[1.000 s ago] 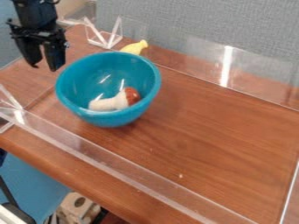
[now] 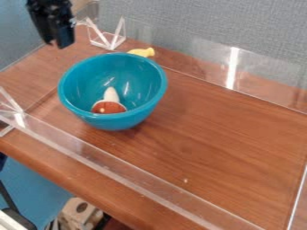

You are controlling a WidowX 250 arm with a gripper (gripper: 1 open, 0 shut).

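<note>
A blue bowl [image 2: 145,94] sits on the wooden table [image 2: 216,153] toward the left. In it lies a toy mushroom with a white stem and red-brown cap [image 2: 109,106]. A small yellow object [image 2: 142,52] lies just behind the bowl. My dark gripper [image 2: 57,27] is blurred at the top left edge, raised above and left of the bowl; I cannot tell whether it is open or shut.
Clear plastic walls edge the table at front and back, with clear braces [image 2: 106,39] at the left. The middle and right of the table are clear. A grey textured wall stands behind.
My gripper has moved upward at the top left. The mushroom in the bowl has turned, its cap moving from the right toward the front.
</note>
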